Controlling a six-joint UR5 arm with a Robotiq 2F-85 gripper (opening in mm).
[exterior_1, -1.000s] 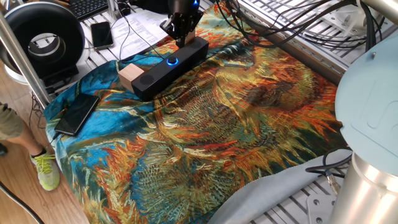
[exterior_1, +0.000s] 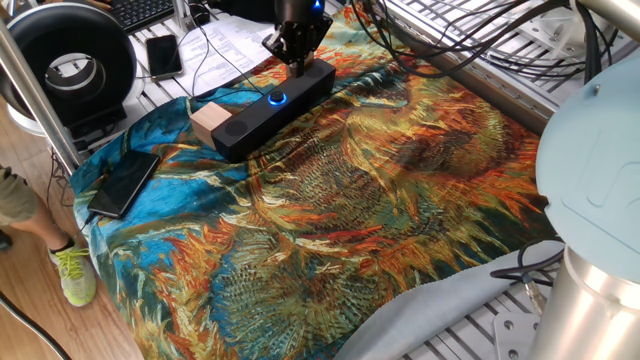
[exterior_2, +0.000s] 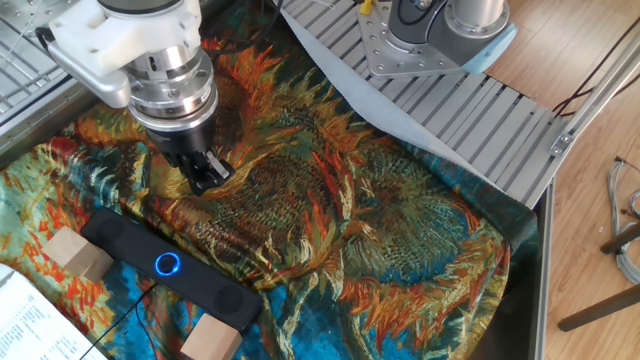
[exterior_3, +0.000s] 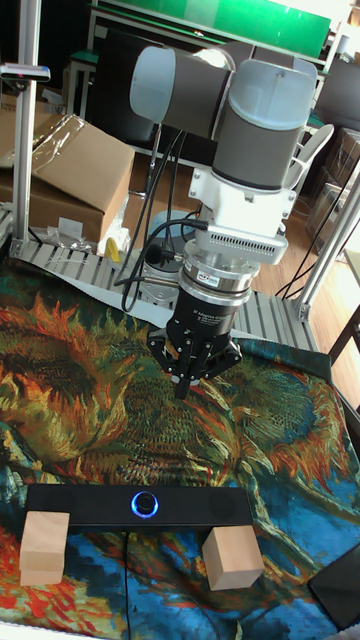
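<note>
The black gripper (exterior_3: 183, 388) hangs above the patterned cloth, its fingertips close together. It looks shut, and nothing shows between its fingers. A long black speaker bar (exterior_2: 140, 262) with a glowing blue ring knob (exterior_2: 168, 264) lies on the cloth, apart from the gripper. One wooden block (exterior_3: 44, 546) stands by the bar's left end and another wooden block (exterior_3: 232, 557) by its right end in exterior view 3. In exterior view 1 the gripper (exterior_1: 295, 70) overlaps the bar's far end and hides the block behind it.
A dark phone (exterior_1: 124, 184) lies near the cloth's edge. Papers (exterior_1: 222, 55) and a second phone (exterior_1: 163, 57) lie beyond the bar. A thin cable runs from the bar. Broad rumpled cloth (exterior_2: 350, 210) is bare of objects on the arm's side.
In exterior view 1 my gripper has shifted slightly to the right. The speaker bar, the visible block and the phones have stayed in place.
</note>
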